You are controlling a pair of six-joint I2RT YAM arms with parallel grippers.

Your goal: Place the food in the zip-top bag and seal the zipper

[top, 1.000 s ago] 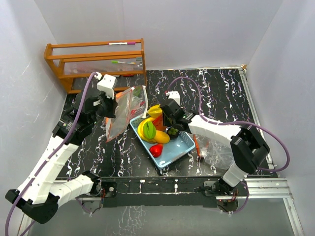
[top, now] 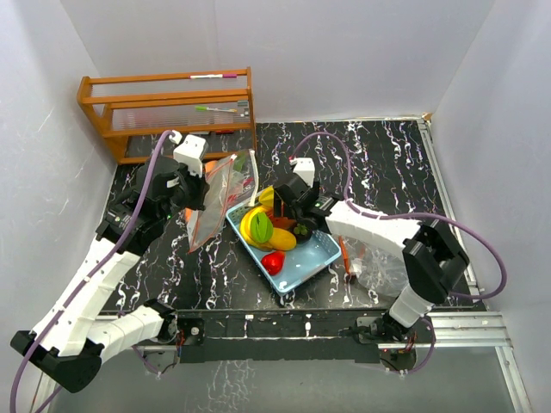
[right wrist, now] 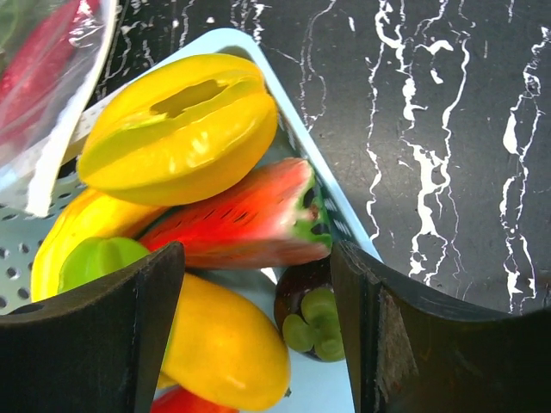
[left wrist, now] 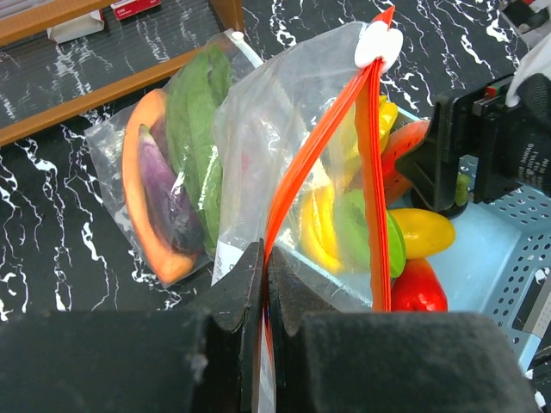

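Observation:
In the left wrist view, a clear zip top bag (left wrist: 267,116) with an orange zipper and white slider (left wrist: 379,45) hangs from my left gripper, shut on its rim. My right gripper is open over the blue basket (top: 312,274). Ahead of its fingers lies a red watermelon slice (right wrist: 237,219); a dark mangosteen (right wrist: 312,310) sits just below, between the fingers in the view. Also in the basket are a yellow star fruit (right wrist: 185,129), a green pepper (top: 261,227), a yellow mango (right wrist: 232,344), bananas (top: 248,225) and a red pepper (top: 273,262).
A second clear bag (left wrist: 103,138) holding a carrot, an eggplant and green leaves lies left of the held bag. The wooden rack (top: 172,99) stands at the back. Another clear bag (top: 383,274) lies right of the basket. Bare table shows behind the basket.
My right gripper went from shut to open over the basket. The watermelon slice has turned slightly. The left gripper barely moved.

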